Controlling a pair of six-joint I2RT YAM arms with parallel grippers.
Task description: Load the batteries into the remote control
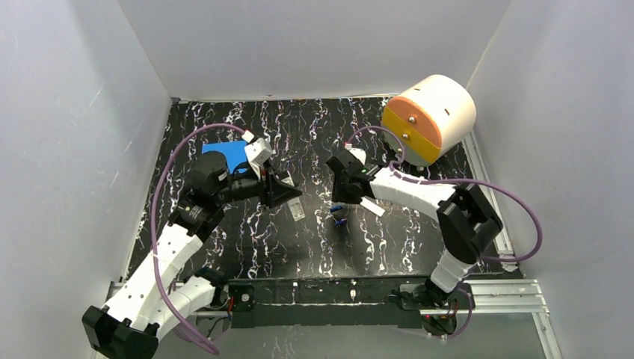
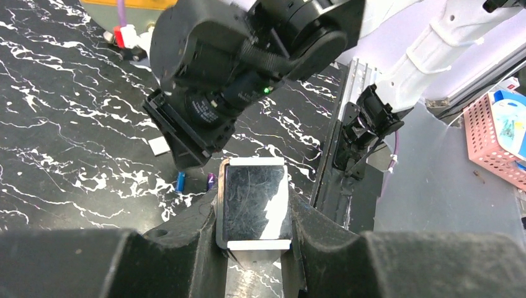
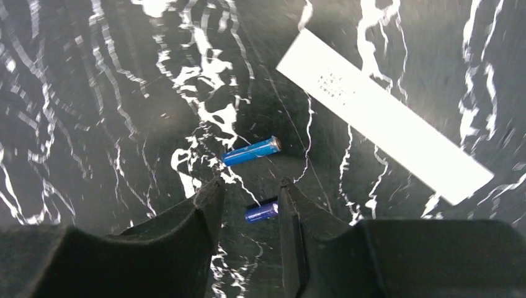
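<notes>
My left gripper (image 1: 281, 193) is shut on the remote control (image 1: 296, 206), held above the table and seen end-on as a silver-rimmed case (image 2: 255, 202) in the left wrist view. My right gripper is part open, pointing down over two batteries on the black marble table: a light blue battery (image 3: 251, 151) lies just beyond its fingertips, and a dark blue battery (image 3: 262, 211) is seen between the fingers, lower down and partly hidden by one. A white strip (image 3: 384, 115), likely the battery cover, lies to the right of the batteries.
A blue flat object (image 1: 223, 152) lies at the back left, behind the left arm. A rounded box with an orange and yellow front (image 1: 428, 120) stands at the back right. The front middle of the table (image 1: 299, 250) is clear.
</notes>
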